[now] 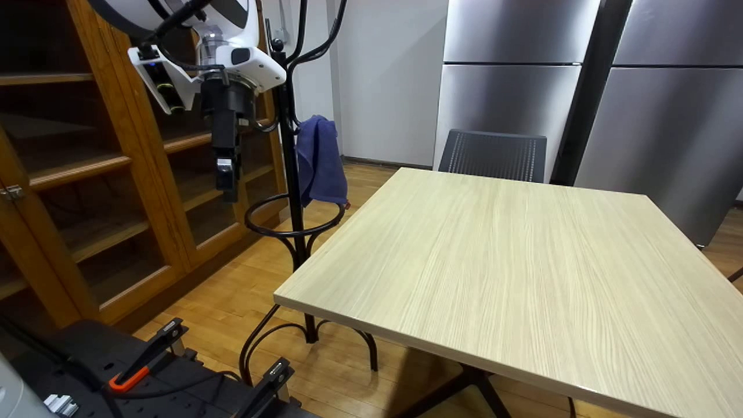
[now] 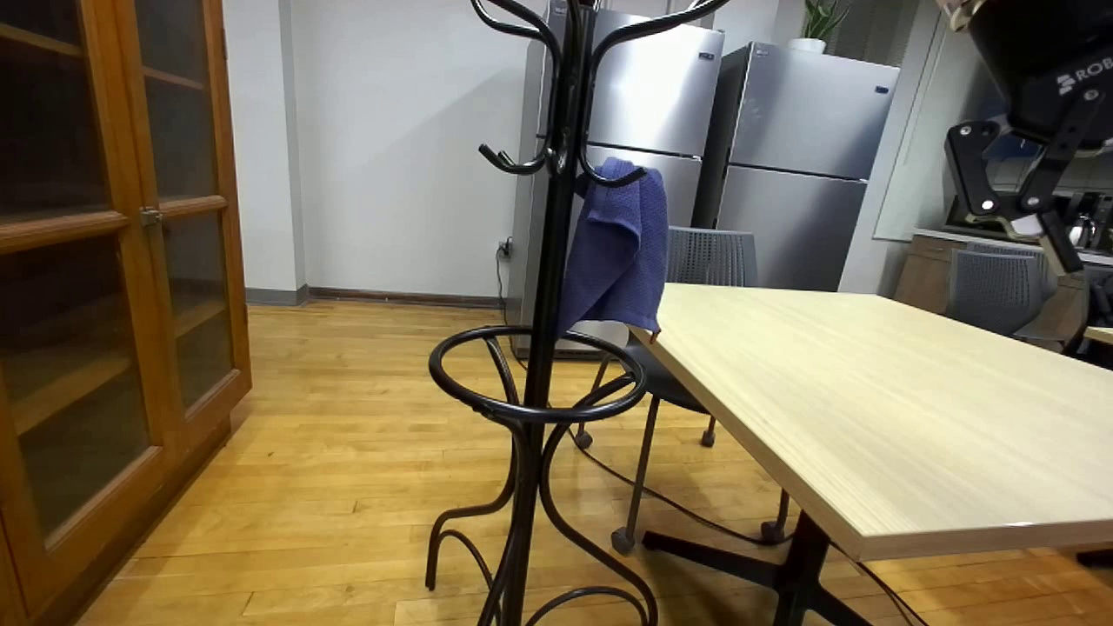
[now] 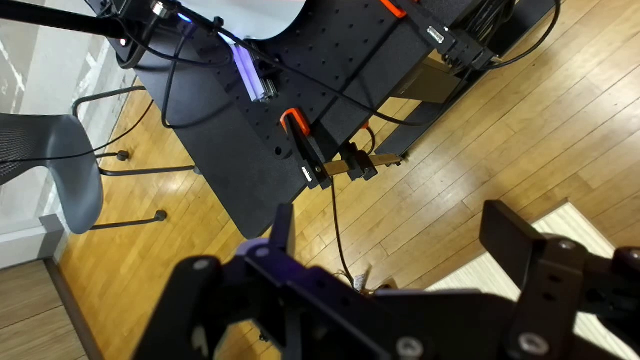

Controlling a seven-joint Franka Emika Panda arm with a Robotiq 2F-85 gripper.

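Observation:
My gripper is open; in the wrist view its two dark fingers stand wide apart with the floor, part of the base platform, a grey chair and a corner of the pale table beyond them. Exterior view 1 has the gripper (image 1: 226, 191) hanging fingers-down at the upper left, left of the coat stand and clear of the table. At the upper right of exterior view 2, the gripper (image 2: 1028, 235) shows empty between its fingers. A blue towel (image 2: 617, 250) drapes from a lower hook of the black coat stand (image 2: 558, 209), apart from the gripper.
The pale wooden table (image 1: 515, 258) is bare. A glass-doored wooden cabinet (image 1: 132, 174) stands behind the arm on the left. One dark chair (image 1: 494, 157) sits at the table's far side. Clamps (image 3: 306, 150) and cables lie on the black base platform (image 3: 240, 174).

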